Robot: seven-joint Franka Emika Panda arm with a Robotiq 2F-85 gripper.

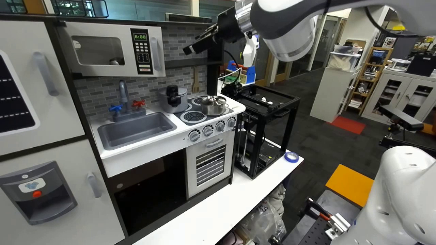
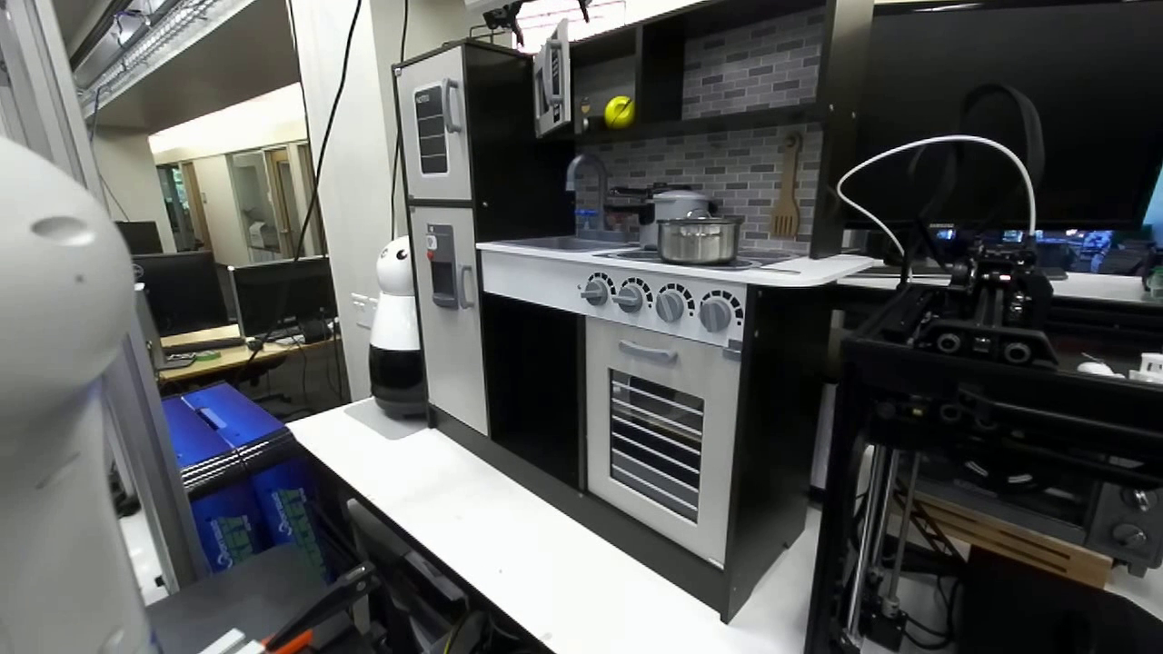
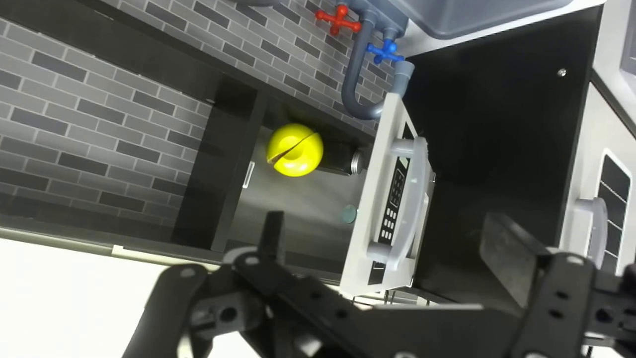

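Note:
In the wrist view my gripper is open, its two dark fingers wide apart. The swung-open microwave door [image 3: 372,197] and its grey handle [image 3: 411,203] appear between them, with no contact visible. I cannot tell how far off the handle is. Behind the door, a round yellow object [image 3: 296,149] with a dark slit sits in the microwave compartment. Exterior view 1 has the gripper [image 1: 196,42] up at the right of the microwave door [image 1: 96,28]. Exterior view 2 shows the door [image 2: 553,87] standing open and the yellow object [image 2: 619,111] inside.
A lidded grey pot [image 1: 168,104] and a metal pot [image 1: 213,107] stand on the stove, right of the sink [image 1: 137,130]. A wooden spatula [image 1: 196,81] hangs on the back wall. Beside the kitchen stands a black-framed machine [image 1: 258,134]. The white tabletop [image 1: 196,216] in front has a roll of blue tape on it.

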